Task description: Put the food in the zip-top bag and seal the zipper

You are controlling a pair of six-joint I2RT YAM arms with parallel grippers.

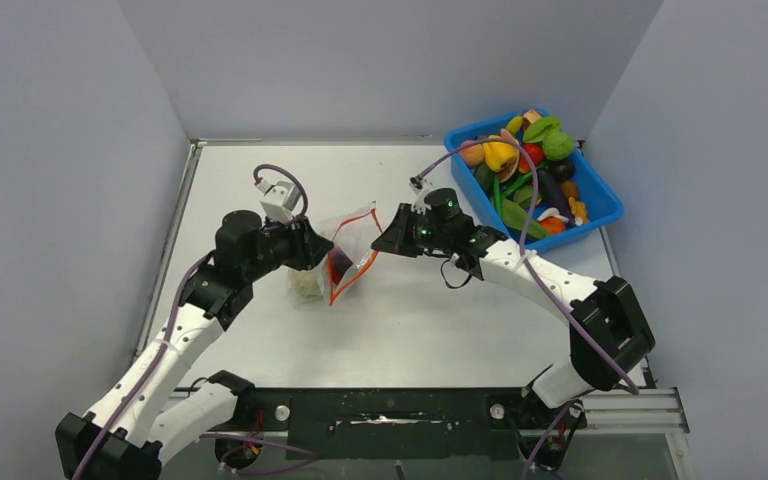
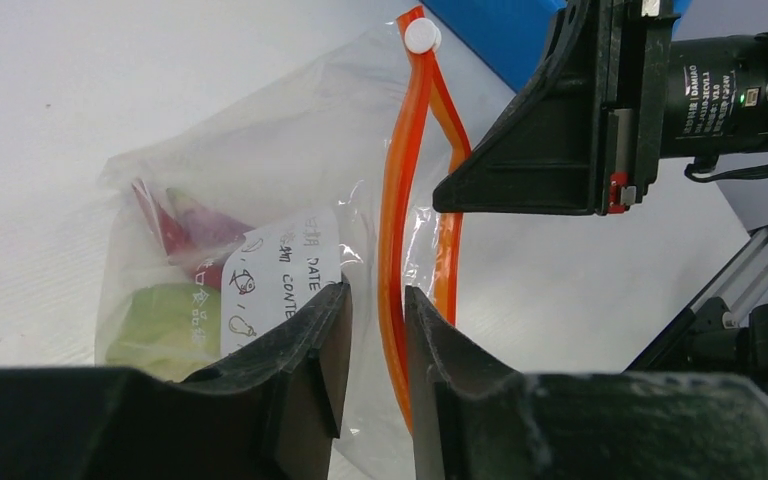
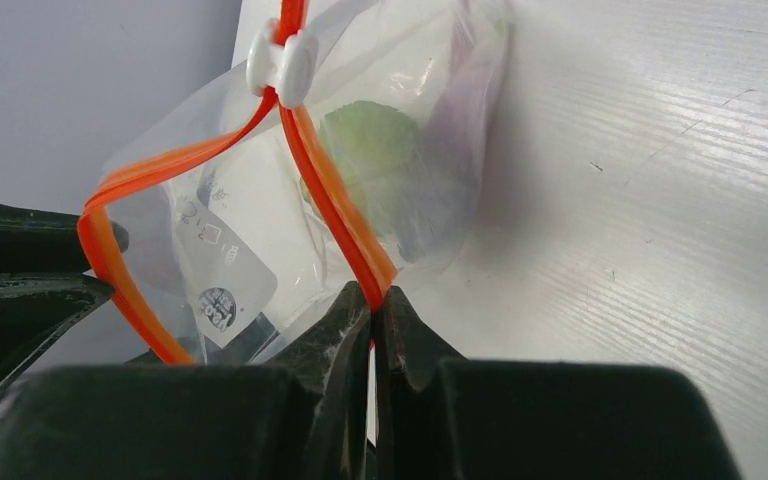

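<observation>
A clear zip top bag (image 1: 352, 240) with orange zipper hangs between my grippers, mid table. Through its plastic show purple-red food (image 2: 190, 225) and green food (image 2: 165, 325). A white slider (image 2: 422, 36) sits on the zipper. My right gripper is shut on one side of the bag's zipper. My left gripper is at the other zipper stretch, its fingers part open around or beside the orange strip; whether it touches is unclear.
A blue bin (image 1: 600, 205) full of toy produce stands at the back right. The white table (image 1: 410, 340) is otherwise clear, with grey walls around it.
</observation>
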